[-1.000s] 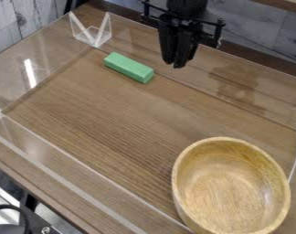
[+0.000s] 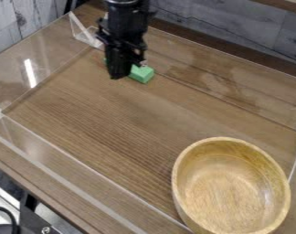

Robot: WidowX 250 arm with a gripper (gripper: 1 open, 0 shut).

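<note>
My black gripper (image 2: 118,66) hangs over the upper left of the wooden tabletop, with its wrist at the top of the camera view. Just behind it and to its right lies a green block (image 2: 141,73), partly hidden by the gripper. Whether the fingers are open or shut is unclear.
A large round wooden bowl (image 2: 230,144) fills the lower right. A clear plastic object (image 2: 87,29) stands at the back left, behind the gripper. The centre and left of the tabletop (image 2: 101,137) are bare. Cables show beyond the lower left edge.
My gripper has moved left and lower from the back centre, now in front of the green block, covering part of it. The bowl has not moved.
</note>
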